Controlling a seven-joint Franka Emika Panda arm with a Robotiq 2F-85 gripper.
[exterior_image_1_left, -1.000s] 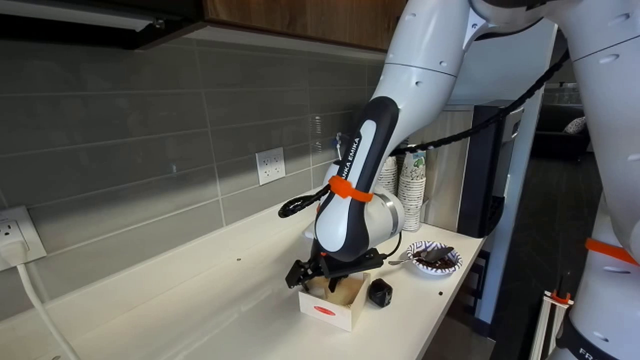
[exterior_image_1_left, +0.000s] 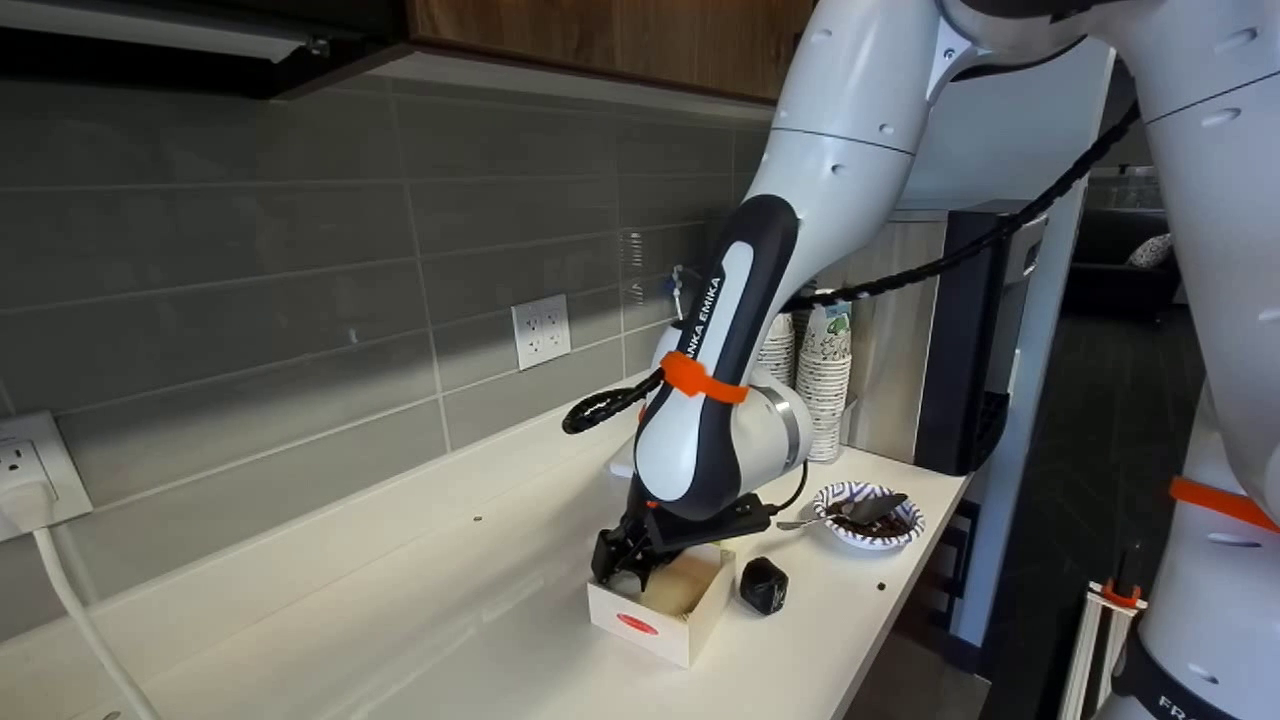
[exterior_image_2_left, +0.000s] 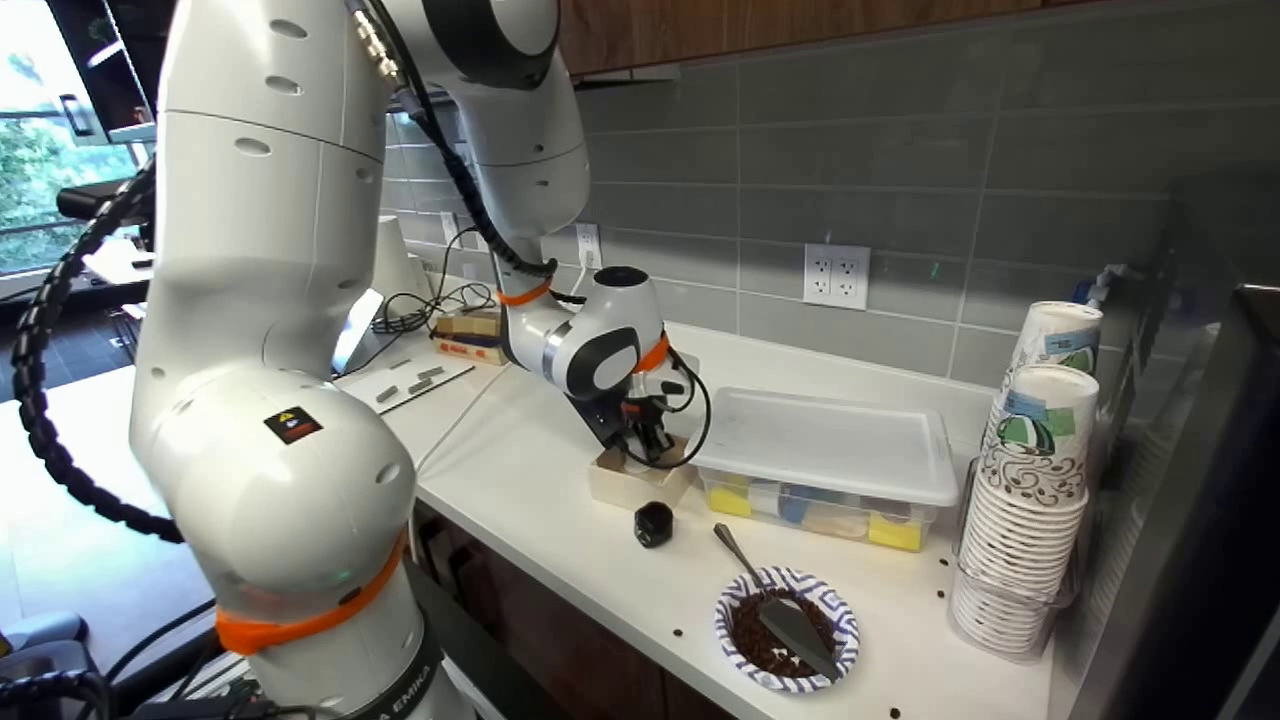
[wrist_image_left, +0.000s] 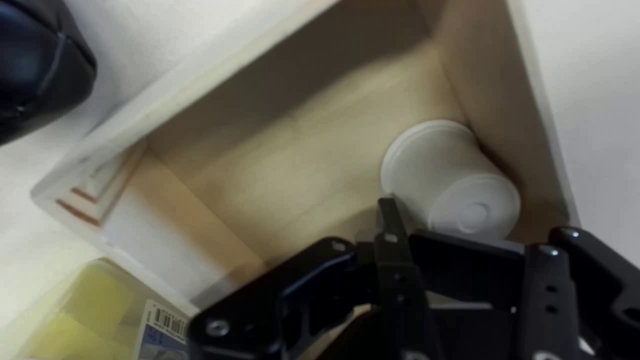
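Observation:
A small white cup-shaped pod (wrist_image_left: 450, 180) stands upside down on its rim inside the open box (wrist_image_left: 288, 162), against one end wall. My gripper is shut at the box, its fingertips close beside the pod. No object shows clearly between the fingers; whether they touch the pod is hard to tell. In exterior view 1 the gripper (exterior_image_1_left: 624, 562) reaches down into the near-left end of the white box (exterior_image_1_left: 654, 630) with its red oval label. The arm partly hides the box (exterior_image_2_left: 636, 486) in exterior view 2.
A black lumpy object (exterior_image_2_left: 654, 523) sits close beside the box. A lidded clear bin (exterior_image_2_left: 828, 444) stands near the wall. The patterned bowl (exterior_image_2_left: 723, 624) holds dark bits and a spoon, with stacked paper cups (exterior_image_2_left: 1020, 540) beyond. The counter left of the box is free in exterior view 1.
The gripper's fingers, spread apart a second ago, have come together. The box has shifted slightly left in exterior view 1.

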